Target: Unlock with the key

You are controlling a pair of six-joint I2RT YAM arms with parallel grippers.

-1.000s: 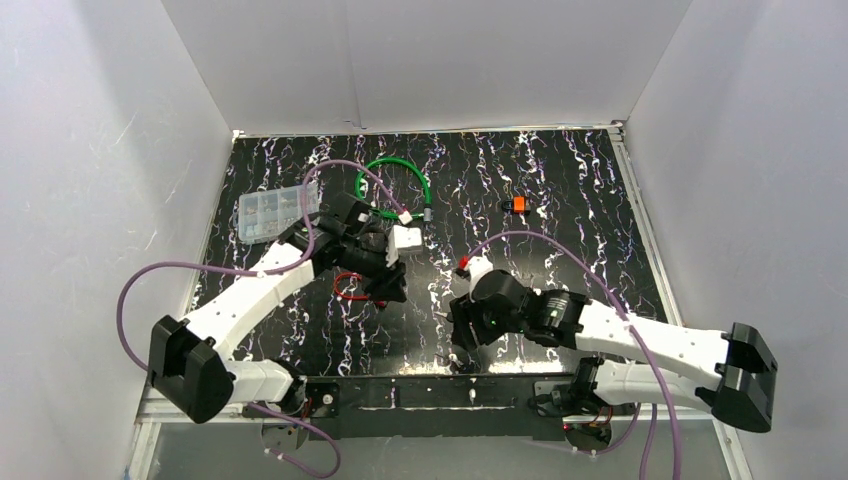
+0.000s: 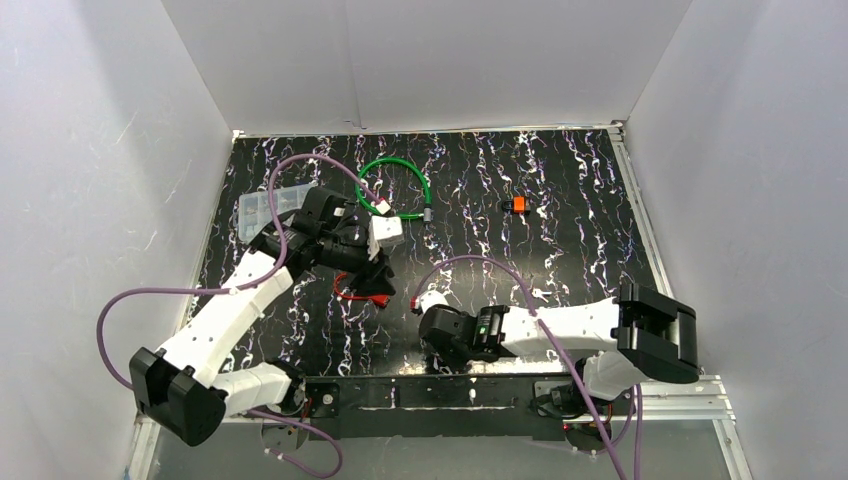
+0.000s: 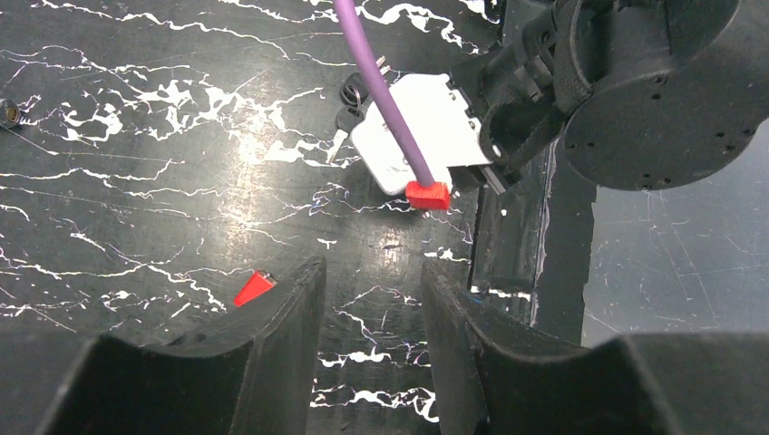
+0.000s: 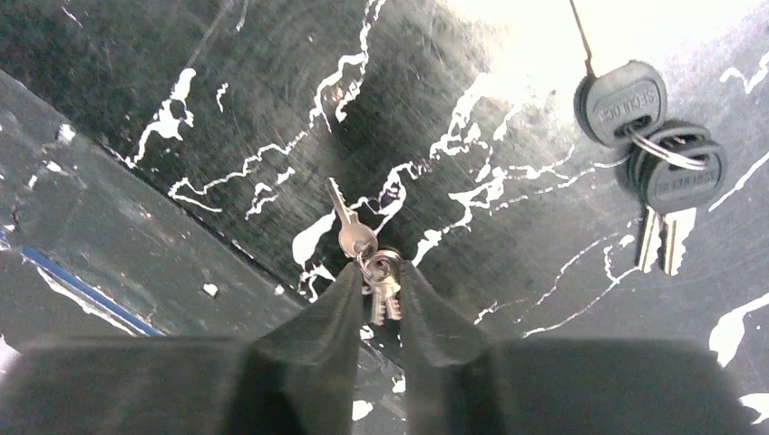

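In the right wrist view, small silver keys [image 4: 358,240] on a ring lie on the dark marbled surface, in line with the narrow gap of my right gripper. Its two fingers stand a little apart; contact with the keys does not show clearly. Black-headed keys [image 4: 682,177] on another ring lie apart from that gripper. My left gripper is open and empty, above the table near the red lock [image 3: 254,287]. From the top, the red lock [image 2: 379,300] shows beside the left fingertips, and an orange padlock [image 2: 518,204] sits farther back.
A green cable lock [image 2: 392,160] curls at the back, near a clear compartment box [image 2: 257,214] partly behind the left arm. A purple cable [image 2: 150,291] loops over each arm. The table's back right is mostly free.
My right arm has swung left and toward the front edge, its gripper now tilted under the forearm. The left arm has shifted slightly left. The locks have not moved.
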